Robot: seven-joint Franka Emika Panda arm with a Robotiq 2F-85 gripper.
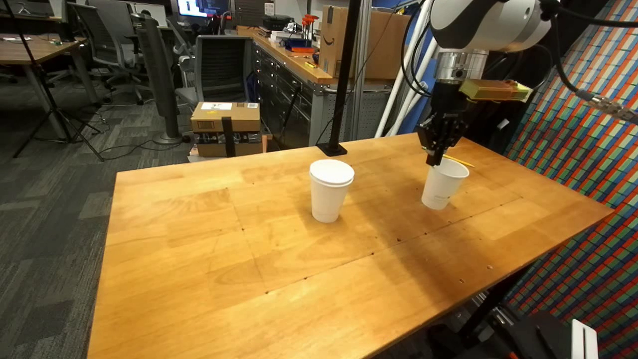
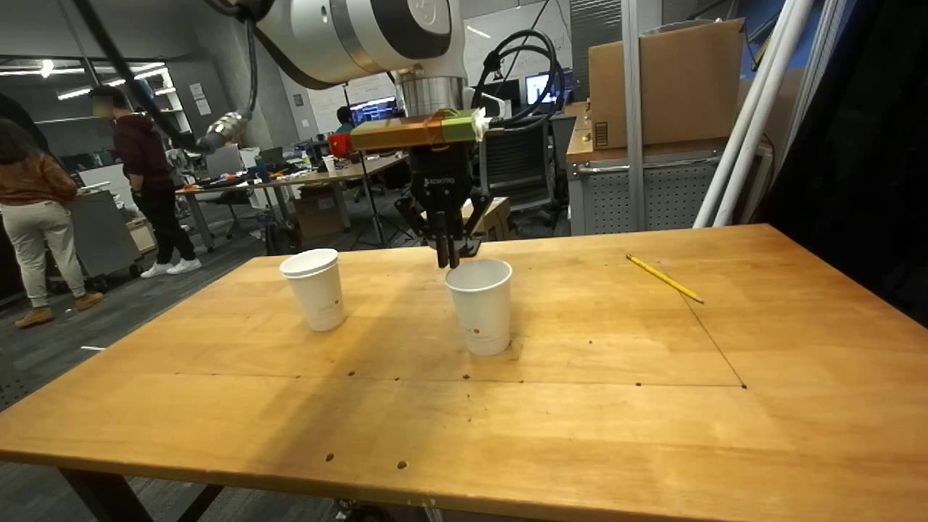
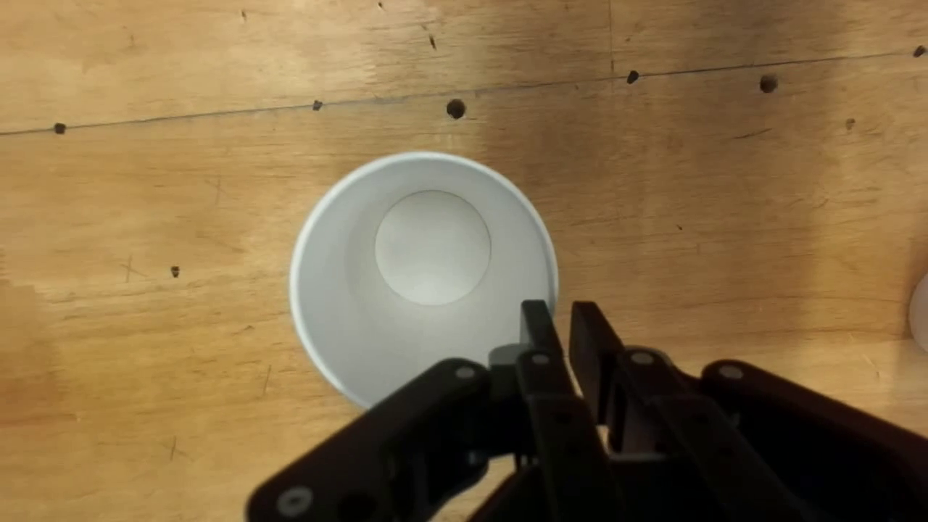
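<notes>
A white paper cup [image 3: 432, 248] stands upright on the wooden table, empty inside in the wrist view. At its rim, on the side facing the other cups, is my gripper, pointing down. Its fingertips are a narrow gap apart, close to the rim; I cannot tell whether the rim is pinched between them. In exterior view 2 the black fingers [image 2: 443, 248] reach down to about the height of the cup's rim. A second white cup [image 1: 328, 200] stands away from the gripper, apparently a nested stack with a white top.
A yellow pencil [image 2: 665, 278] lies on the table behind the nearer cup. The front and left of the table [image 1: 197, 257] are bare. A black post [image 1: 347, 78] rises at the table's back edge.
</notes>
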